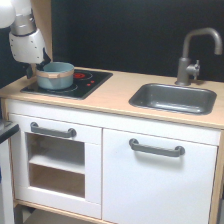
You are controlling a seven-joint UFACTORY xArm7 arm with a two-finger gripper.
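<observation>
A blue-grey pot (55, 80) with a brownish band near its top stands upright on the black cooktop (95, 82), toward its left part. At the pot's left rim is my gripper (36, 69), below the white arm. Its dark fingers are small and partly lost against the dark wall. They look to be touching or very close to the rim, but whether they are closed on it is not clear.
To the right, a steel sink (172, 97) with a grey faucet (188, 62) is set into the wooden counter (118, 92). Bare counter lies between cooktop and sink. Below are an open-fronted oven (57, 165) and a white cabinet door (155, 185).
</observation>
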